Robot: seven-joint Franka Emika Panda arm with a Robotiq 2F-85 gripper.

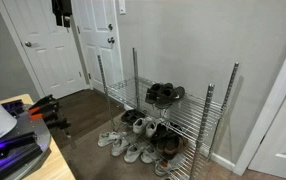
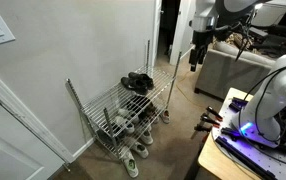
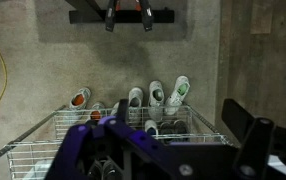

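Note:
My gripper [image 1: 57,112] hangs in the air in front of the wire shoe rack [image 1: 198,112], apart from it. In exterior view 2 the same gripper [image 2: 205,127] is right of the rack, over the bare floor. Its dark fingers [image 3: 245,130] stand wide apart at the bottom of the wrist view, with nothing seen held between them. Black shoes [image 1: 165,94] sit on the rack's upper shelf. Several light sneakers [image 1: 133,153] and darker shoes [image 1: 171,147] are lined up low at the rack, their toes toward the room in the wrist view.
Rack posts [image 1: 226,90] rise above the upper shelf at its corners. The wooden table [image 2: 220,165] carries the arm. A dark bar [image 3: 88,16] lies across the top of the wrist view. Between table and rack the grey floor [image 2: 173,150] is clear.

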